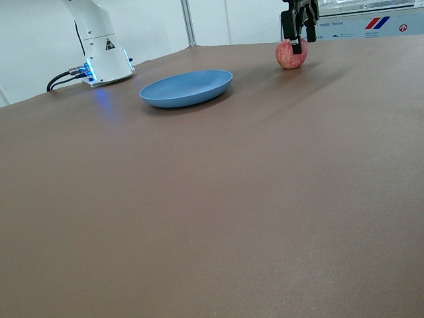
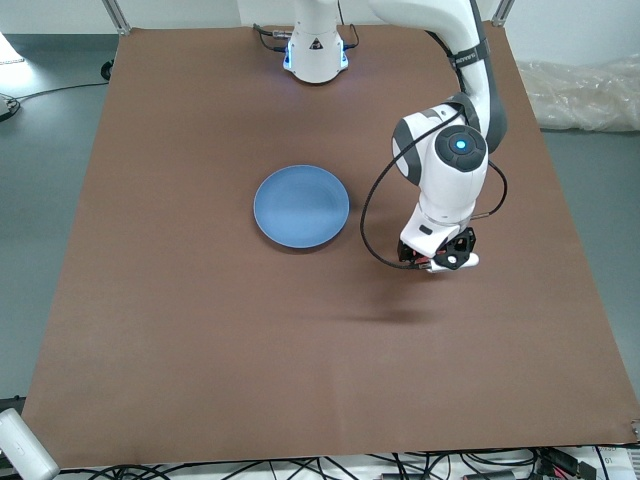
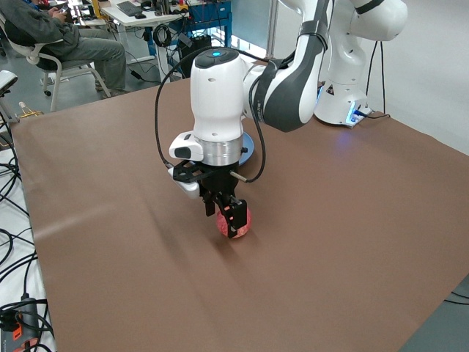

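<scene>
A blue plate (image 2: 301,206) (image 1: 186,88) lies flat and empty on the brown table. A red apple (image 1: 289,59) (image 3: 245,226) stands on the table beside it, mostly hidden under the arm in the camera left view. My black gripper (image 1: 299,41) (image 3: 224,217) is lowered over the apple, its fingers pointing down in front of it or around it. Whether the fingers touch the apple or close on it I cannot tell.
The robot's white base (image 2: 316,55) stands at the back of the table. Most of the tabletop (image 2: 250,350) is clear. Cables and equipment lie beyond its edges.
</scene>
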